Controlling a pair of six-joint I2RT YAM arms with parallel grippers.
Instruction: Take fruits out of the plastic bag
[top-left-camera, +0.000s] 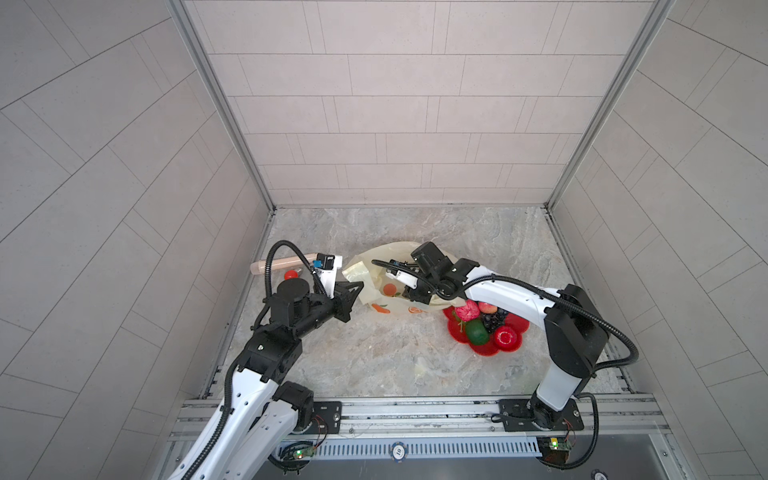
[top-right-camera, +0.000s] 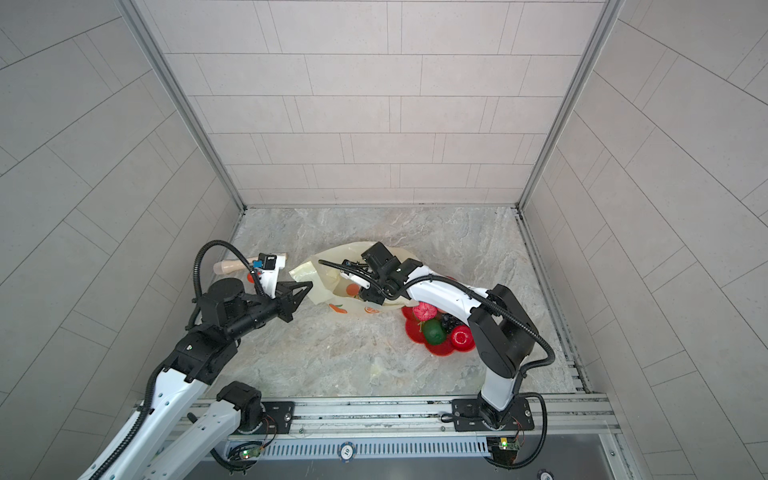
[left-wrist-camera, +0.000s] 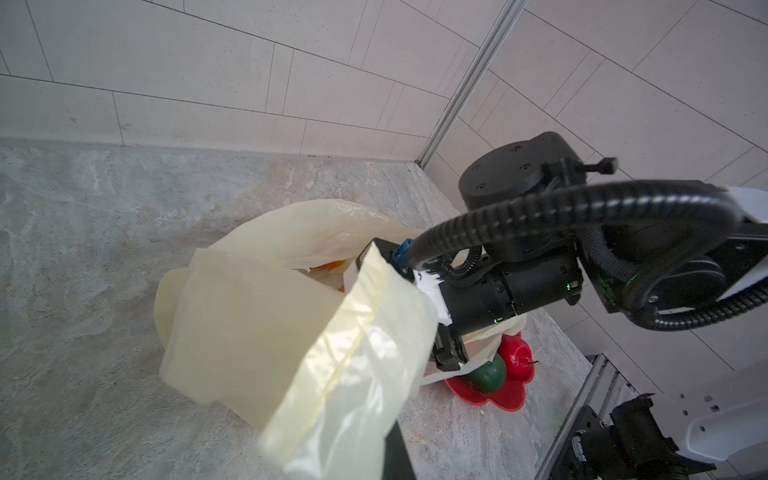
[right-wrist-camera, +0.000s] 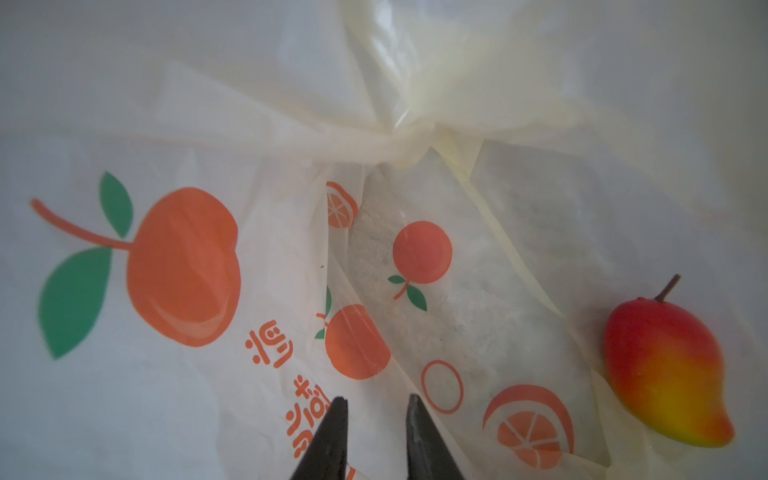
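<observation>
The cream plastic bag (left-wrist-camera: 232, 320) with fruit prints lies mid-table. My left gripper (top-left-camera: 349, 297) is at the bag's left, shut; in the left wrist view a raised fold of bag hides most of its fingers, so whether film is pinched between them is unclear. My right gripper is inside the bag, part open, nothing between its fingers. In the right wrist view a red-yellow mango (right-wrist-camera: 664, 372) rests at the bag's right side, apart from the fingers.
A red flower-shaped tray (top-right-camera: 440, 348) with several fruits is at right, beside the bag. A wooden roll-like object (top-left-camera: 260, 266) and a small red item (top-left-camera: 290, 274) lie at left. The front table is clear.
</observation>
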